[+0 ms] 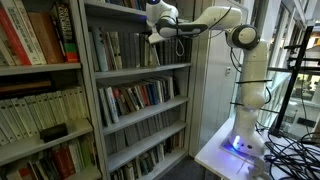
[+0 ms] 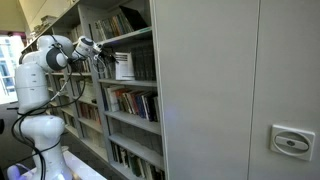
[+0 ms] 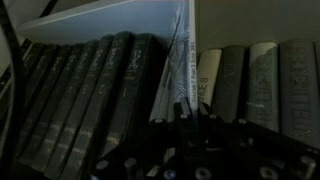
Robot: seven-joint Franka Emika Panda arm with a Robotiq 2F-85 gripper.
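In the wrist view a pale, slim upright item (image 3: 181,62) with a shiny surface stands between two groups of books. My gripper is at its lower end, the fingers close together and shut on it as far as the dark picture shows. It is a thin book or journal volume with print on its spine. In exterior view 1 the gripper (image 1: 153,38) is up at the high shelf, in front of the books. The arm partly covers that spot in exterior view 2, where a white flat thing (image 2: 124,67) shows among dark volumes.
Dark volumes (image 3: 95,90) lean to the left of the gripper, and grey and tan books (image 3: 263,80) stand upright on the right. A shelf board (image 1: 135,72) runs below the arm. The white table (image 1: 222,158) by the robot's base looks mostly clear.
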